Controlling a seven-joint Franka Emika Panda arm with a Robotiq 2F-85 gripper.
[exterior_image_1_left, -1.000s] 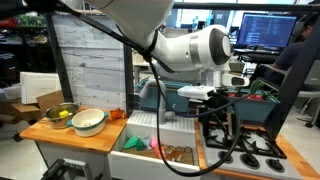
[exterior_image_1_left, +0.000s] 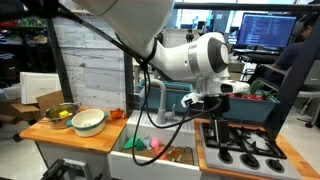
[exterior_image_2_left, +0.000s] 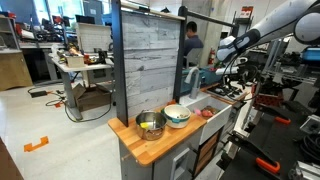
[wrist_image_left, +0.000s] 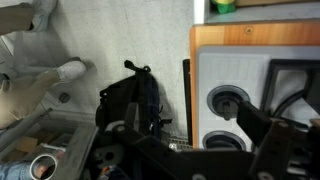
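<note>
My gripper (exterior_image_1_left: 221, 131) hangs, dark and small, over the left part of the stovetop (exterior_image_1_left: 247, 149). In the wrist view the dark gripper body fills the lower edge, and whether its fingers are open or shut cannot be made out. The silver stove front (wrist_image_left: 212, 72) with round black knobs (wrist_image_left: 228, 103) lies at the right of that view. Nothing held can be recognised. To the left of the stove, an open drawer or basin (exterior_image_1_left: 155, 148) contains several small coloured items.
A white pot (exterior_image_1_left: 89, 123) and a metal pot (exterior_image_1_left: 62, 116) stand on the left wooden counter. A blue rack (exterior_image_1_left: 178, 101) is behind the arm. Below the stove's edge, a black backpack (wrist_image_left: 122, 103) lies on the floor near a person's shoes (wrist_image_left: 72, 69).
The pots and the drawer items look unmoved.
</note>
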